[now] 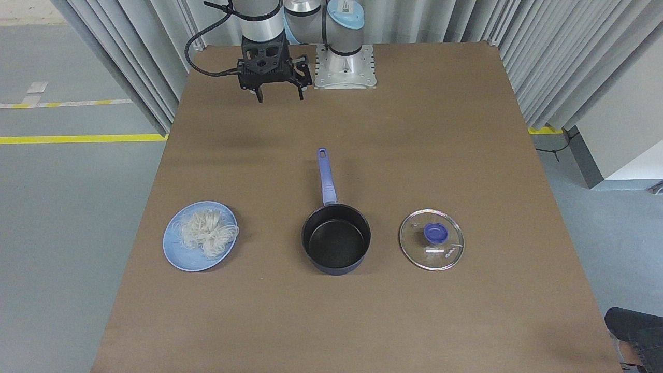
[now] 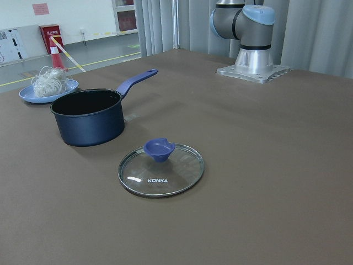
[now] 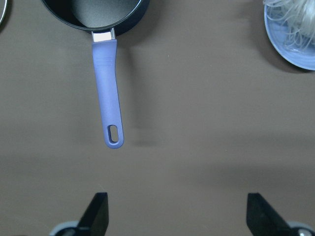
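Observation:
My gripper hangs over the back of the table, fingers apart and empty; in the wrist view its two fingertips show at the bottom, wide apart. A black saucepan with a blue handle sits mid-table, handle pointing toward the robot. To its left in the front view is a blue plate holding white noodles. To its right lies a glass lid with a blue knob. The left view shows the pot upright, the lid flat on the table.
The brown table is clear in front and behind the pot. The robot base stands at the back edge, with curtains behind it. A person's dark-clothed limb shows at the right edge, lower corner.

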